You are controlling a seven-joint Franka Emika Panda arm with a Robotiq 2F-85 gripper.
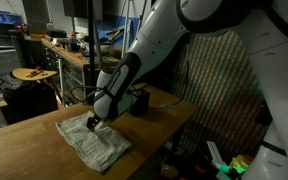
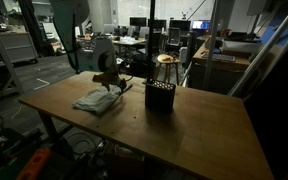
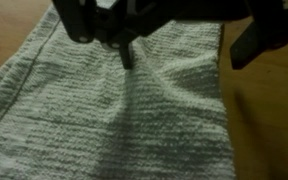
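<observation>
A grey-white towel [image 1: 94,143] lies spread on the wooden table, with some wrinkles. It fills most of the wrist view [image 3: 134,110], its right edge bordering bare wood. My gripper [image 1: 95,121] is low over the towel's far part, close to the cloth. In the wrist view the dark fingers [image 3: 251,45] stand wide apart, open, one over the towel and the other over its right edge. Nothing is held between them. A fingertip touches the cloth.
A black perforated box [image 2: 160,96] stands on the table beside the towel. The rest of the wooden tabletop [image 2: 204,130] is clear. Behind are a stool [image 2: 167,62] and desks with monitors.
</observation>
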